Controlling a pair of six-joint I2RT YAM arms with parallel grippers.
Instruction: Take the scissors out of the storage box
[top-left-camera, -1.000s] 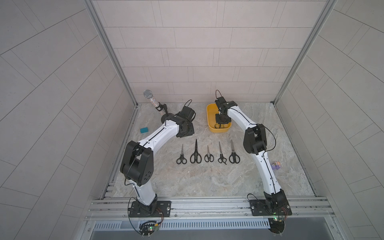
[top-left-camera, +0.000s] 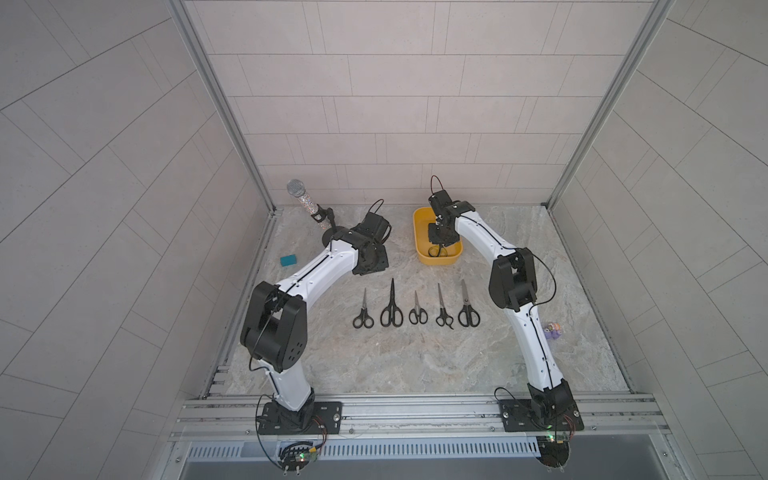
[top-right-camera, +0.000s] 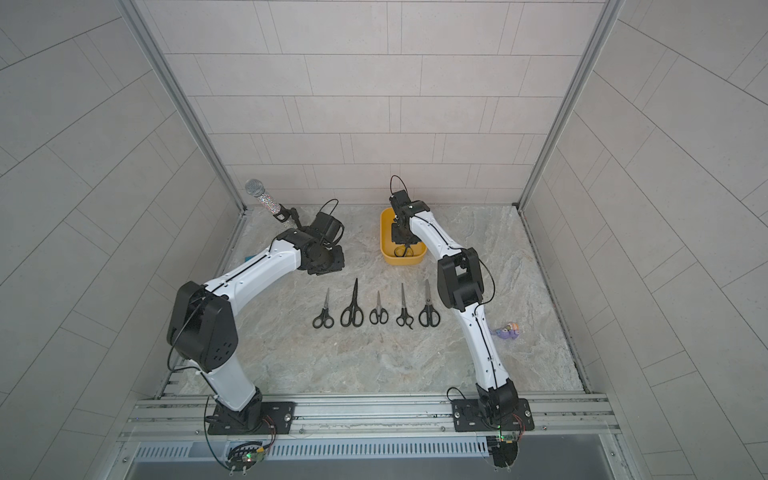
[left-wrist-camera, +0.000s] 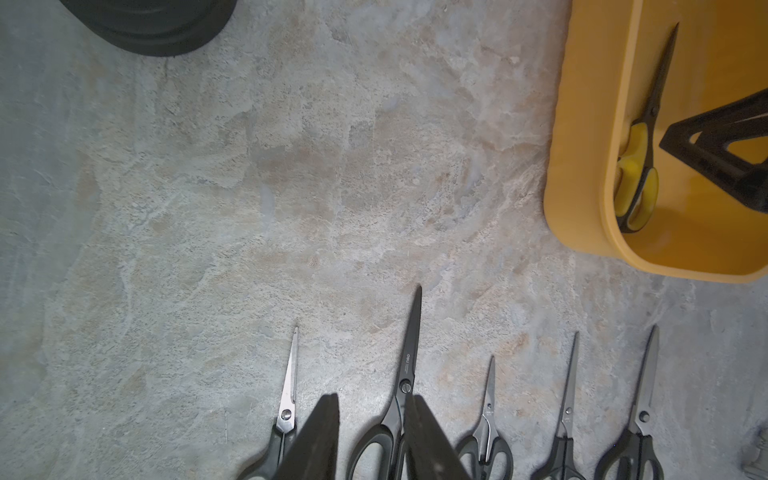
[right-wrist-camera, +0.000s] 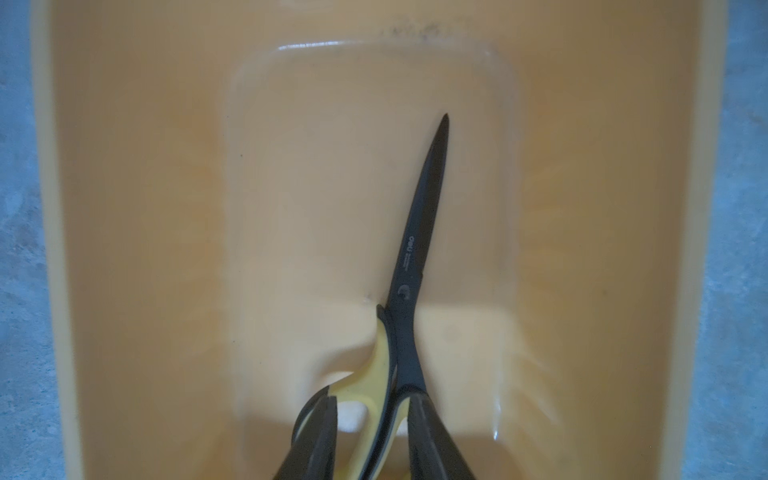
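Note:
Inside the yellow storage box (top-left-camera: 422, 254) lies one pair of scissors (right-wrist-camera: 408, 256) with a black blade and yellow-and-black handles, the blade pointing to the back. My right gripper stands open over the box. In the right wrist view its two fingers appear either side of the handles; whether they touch them I cannot tell. From the left wrist view, the scissors (left-wrist-camera: 644, 152) show beside part of the right gripper. My left gripper is open over the table left of the box, nothing between its fingers.
In front of the box several scissors with black handles lie in a row, such as the large black pair (top-left-camera: 392, 308). A microphone on a stand (top-left-camera: 308, 204) and a blue block (top-left-camera: 288, 261) are at the left. A small purple item (top-left-camera: 552, 329) lies right.
The right gripper has shifted slightly toward the back wall, and more of the scissors' handles shows in front of it. The left arm and the row of scissors look unmoved.

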